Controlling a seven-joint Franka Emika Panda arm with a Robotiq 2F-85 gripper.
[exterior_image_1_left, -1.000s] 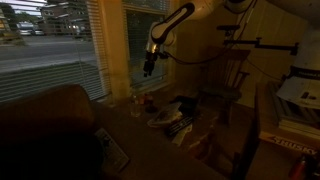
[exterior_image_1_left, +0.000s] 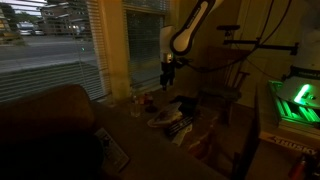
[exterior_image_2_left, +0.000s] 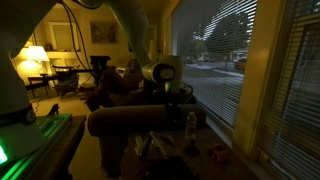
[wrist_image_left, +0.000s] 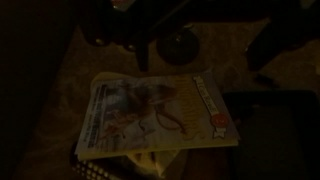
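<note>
In the wrist view my gripper stands open, its two dark fingers wide apart with nothing visible held. Below it lies a book or magazine (wrist_image_left: 155, 115) with a pale, printed cover. A dark round object (wrist_image_left: 178, 47) shows between the fingers, farther off than the book. Seen from exterior view 1, the gripper (exterior_image_1_left: 167, 78) hangs above the far side of the cluttered table, clear of the things on it. A whitish item (exterior_image_1_left: 165, 117) and a small red object (exterior_image_1_left: 149, 103) lie on that table.
A clear bottle (exterior_image_2_left: 191, 126) stands upright near the window, with a red object (exterior_image_2_left: 219, 153) to its right. To the right in the wrist view is a dark tray-like thing (wrist_image_left: 272, 135). A dark sofa (exterior_image_1_left: 45, 125) fills the near left. Light is dim.
The gripper has moved to the right and somewhat lower in exterior view 1. A green light now glows on the arm's base at right. The table items look unmoved.
</note>
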